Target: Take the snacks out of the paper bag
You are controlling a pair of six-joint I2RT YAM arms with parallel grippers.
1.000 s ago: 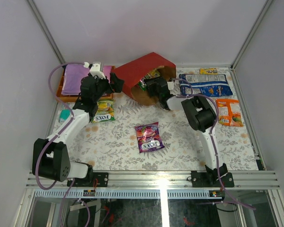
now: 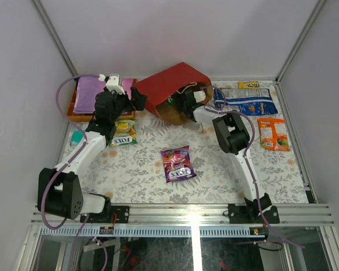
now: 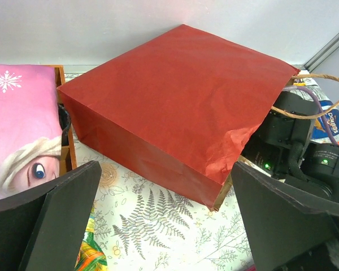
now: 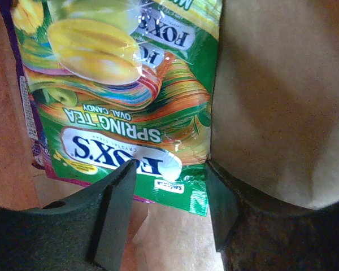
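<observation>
The red paper bag (image 2: pixel 166 84) lies on its side, its mouth facing right. My right gripper (image 2: pixel 182 101) reaches into it. In the right wrist view, a green Fox's Spring Tea candy bag (image 4: pixel 118 96) lies over a purple one against the brown paper, with my right gripper part open, its fingertips at the candy bag's lower edge; whether it grips cannot be told. My left gripper stands open and empty above the table, left of the red bag (image 3: pixel 175 101).
A purple Fox's pack (image 2: pixel 178 164) lies mid-table, a yellow-green one (image 2: pixel 124 132) at left beside a tray with a pink item (image 2: pixel 90 93). Blue (image 2: pixel 251 101), orange (image 2: pixel 273 134) and small yellow (image 2: pixel 248 84) packs lie right. The front table is mostly clear.
The right arm has shifted, its gripper moving slightly left into the bag, and less of the green pack shows in the top view. The left arm is unchanged.
</observation>
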